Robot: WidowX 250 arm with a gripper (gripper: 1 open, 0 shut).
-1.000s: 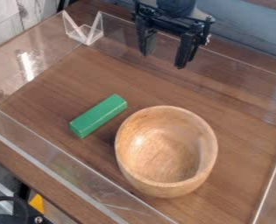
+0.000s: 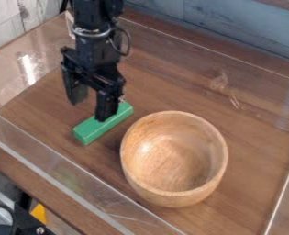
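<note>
My black gripper (image 2: 92, 103) hangs open over a green block (image 2: 100, 128), which lies on the wooden table at the left of centre. The fingers are just above the block's upper part; whether they touch it I cannot tell. A large wooden bowl (image 2: 173, 160) stands to the right of the block.
The wooden table (image 2: 214, 73) is clear at the back and right. Transparent walls run along its edges, with a pale wall at the upper left and cables at the lower left beyond the edge.
My gripper has come down from the back of the table toward the front left, over the green block. The block and bowl have not visibly moved.
</note>
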